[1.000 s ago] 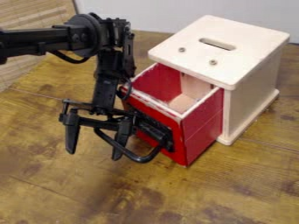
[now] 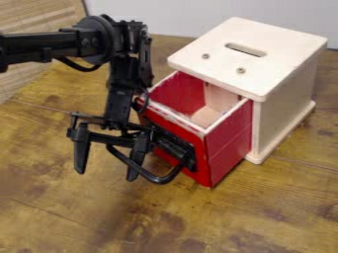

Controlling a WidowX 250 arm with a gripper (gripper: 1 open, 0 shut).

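A cream wooden cabinet (image 2: 280, 119) with a slot and two round pegs on top stands at the right. Its red drawer (image 2: 227, 150) is pulled out toward the left and looks empty inside, as far as its pale interior shows. My black gripper (image 2: 111, 153) is low in front of the drawer, fingers pointing down. The arm's dark hardware and a cable loop lie against the drawer's front and partly hide it. Nothing shows between the two visible fingers, which stand apart.
The wooden floor (image 2: 79, 217) is clear in the foreground and to the right. A pale woven mat (image 2: 30, 94) lies at the far left, and a white wall runs behind the cabinet.
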